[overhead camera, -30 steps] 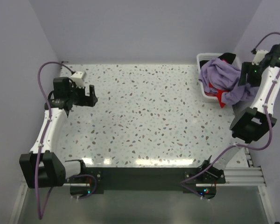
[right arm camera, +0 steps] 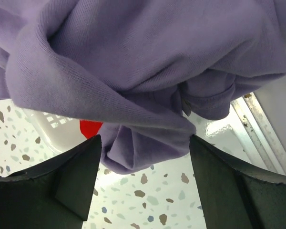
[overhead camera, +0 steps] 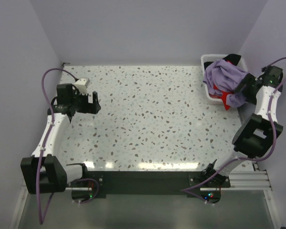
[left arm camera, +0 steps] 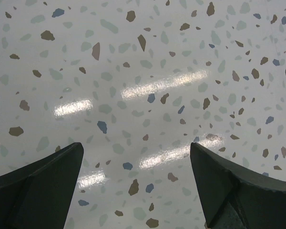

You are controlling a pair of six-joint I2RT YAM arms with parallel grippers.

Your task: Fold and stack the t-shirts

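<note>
A crumpled purple t-shirt (overhead camera: 225,76) lies heaped in a white basket at the back right, part of it hanging over the right rim. Red cloth (overhead camera: 224,97) and black cloth (overhead camera: 232,59) show beneath it. My right gripper (overhead camera: 242,85) is at the basket's right side, over the hanging purple fabric. In the right wrist view its fingers (right arm camera: 76,176) stand wide apart, with the purple shirt (right arm camera: 152,52) in front of and between them but not pinched. My left gripper (overhead camera: 94,103) is open above the bare left part of the table, nothing between its fingers.
The white basket (overhead camera: 205,59) stands near the back edge, close to the right wall (overhead camera: 276,28). The speckled table (overhead camera: 143,119) is clear across its middle and left. A metal rail (right arm camera: 262,129) runs along the table's right side.
My right gripper has come down and toward the front beside the basket, and slightly left. The left arm has shifted slightly toward the front. The purple shirt stays in the basket.
</note>
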